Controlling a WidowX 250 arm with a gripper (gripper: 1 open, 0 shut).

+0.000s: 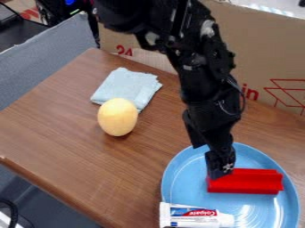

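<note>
My black gripper (210, 153) hangs over the upper left part of a light blue plate (185, 183), open, just above and left of a red bar-shaped object (248, 181) lying on that plate. A white Colgate toothpaste tube (193, 216) lies across the plate's lower left edge. A yellow oval object (118, 118) and a folded pale blue cloth (127, 85) rest on the wooden table to the left.
A cardboard box (268, 80) stands along the back of the table (78, 156). Bare wood fills much of the left side. A grey surface lies beyond the table's left edge.
</note>
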